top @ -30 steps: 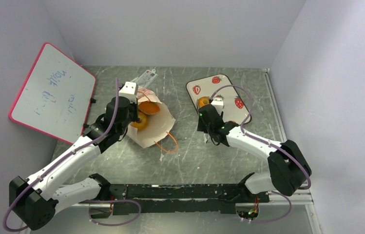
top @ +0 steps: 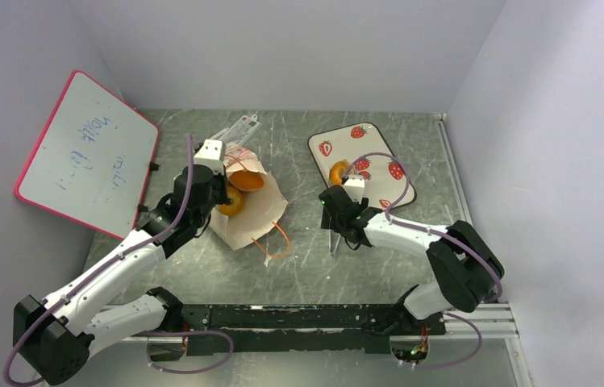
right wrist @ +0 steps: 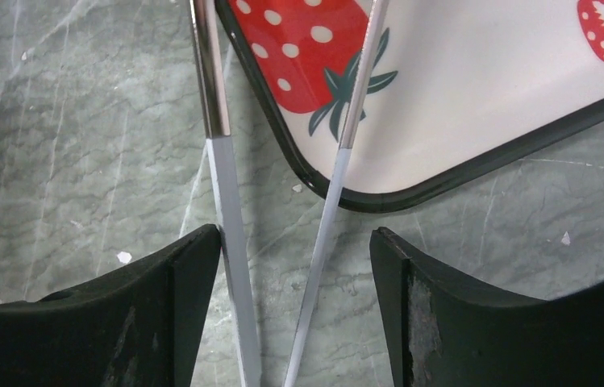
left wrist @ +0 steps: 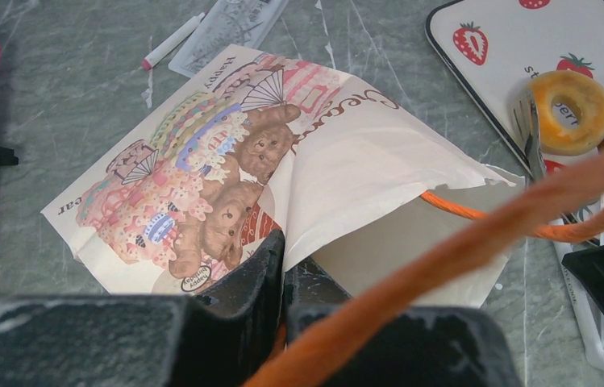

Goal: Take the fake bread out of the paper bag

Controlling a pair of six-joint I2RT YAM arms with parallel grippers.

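The paper bag (top: 254, 218) lies on its side, mouth open, with orange bread (top: 231, 205) and another orange piece (top: 246, 181) inside. My left gripper is shut on the bag's printed paper (left wrist: 363, 153). A bread ring (left wrist: 572, 113) sits on the strawberry tray (left wrist: 476, 20) at right, beside forks. My right gripper stands open low over two long white-and-metal utensil handles (right wrist: 230, 210) at the tray's corner, its fingers on either side of them.
A whiteboard (top: 85, 149) leans at the left. A clear case (left wrist: 226, 32) and a marker (left wrist: 171, 40) lie behind the bag. Bare table is in front of and between bag and tray.
My right gripper has moved toward the front left, and more of the bread on the tray now shows. The left arm has shifted very slightly, holding the bag.
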